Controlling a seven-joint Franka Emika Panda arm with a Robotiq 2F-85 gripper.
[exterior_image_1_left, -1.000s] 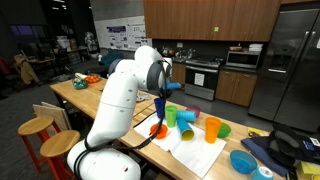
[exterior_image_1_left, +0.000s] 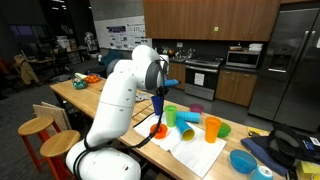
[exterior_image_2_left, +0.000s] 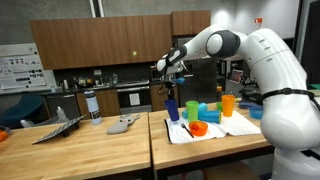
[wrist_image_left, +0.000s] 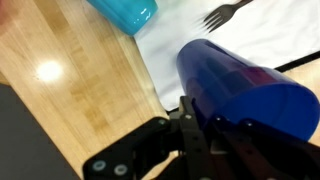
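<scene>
A dark blue cup (exterior_image_2_left: 172, 110) is held upright above the white cloth in exterior view 2. My gripper (exterior_image_2_left: 169, 91) is shut on its rim from above. In the wrist view the same cup (wrist_image_left: 235, 75) fills the right half, its open mouth toward the camera, with the black fingers at its near edge. Exterior view 1 has the blue cup (exterior_image_1_left: 158, 104) beside the arm, left of a green cup (exterior_image_1_left: 170, 110). Whether the cup's base touches the cloth is hard to tell.
On the white cloth (exterior_image_1_left: 201, 156) are an orange bowl (exterior_image_2_left: 198, 128), a turquoise cup (wrist_image_left: 126, 12) and a fork (wrist_image_left: 226, 14). An orange cup (exterior_image_1_left: 212, 129) and blue bowls (exterior_image_1_left: 243, 161) stand farther right. Bare wood (exterior_image_2_left: 90, 144) lies left of the cloth in exterior view 2.
The blue cup and gripper have shifted very slightly left in exterior view 1. The other objects stay where they were.
</scene>
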